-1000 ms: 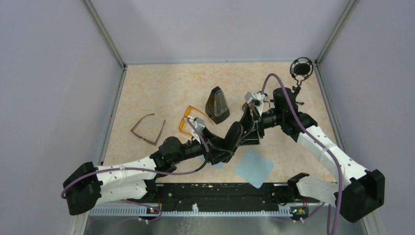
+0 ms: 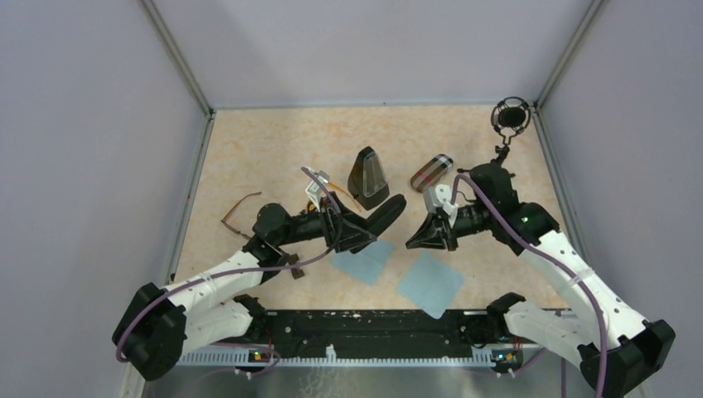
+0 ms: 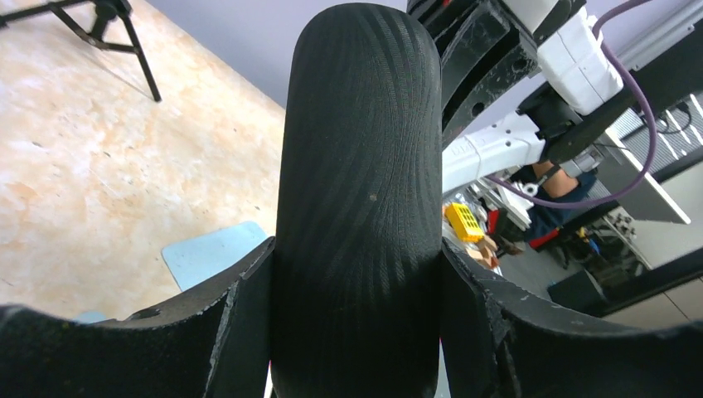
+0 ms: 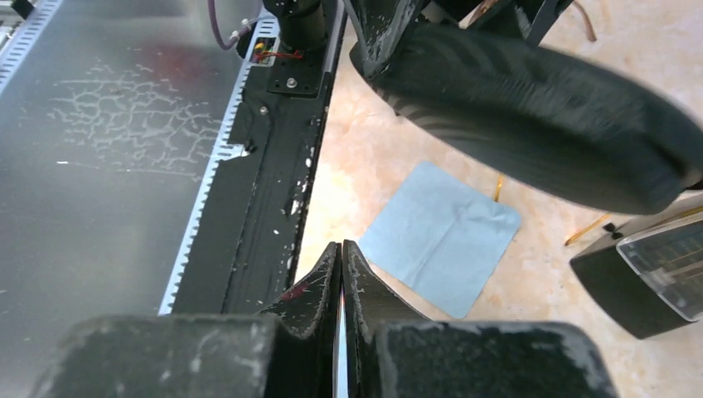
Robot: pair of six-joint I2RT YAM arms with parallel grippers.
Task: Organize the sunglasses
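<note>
My left gripper is shut on a long black case, raised over the table's middle; in the right wrist view the case (image 4: 530,116) hangs above a blue cloth (image 4: 439,236). My right gripper is shut with nothing between its tips, right of the case in the top view. Brown glasses (image 2: 235,211) lie at the left. Orange glasses (image 2: 344,192) are partly hidden behind the left arm. A dark angular case (image 2: 368,177) and a plaid case (image 2: 430,172) lie at the back middle.
A second blue cloth (image 2: 431,284) lies at the front right. A black round stand (image 2: 511,116) is at the back right corner. The back left of the table (image 2: 257,141) is clear.
The left arm has moved up the table and slightly back with the black case, away from the right gripper, which has drawn apart from it. The plaid case is now uncovered.
</note>
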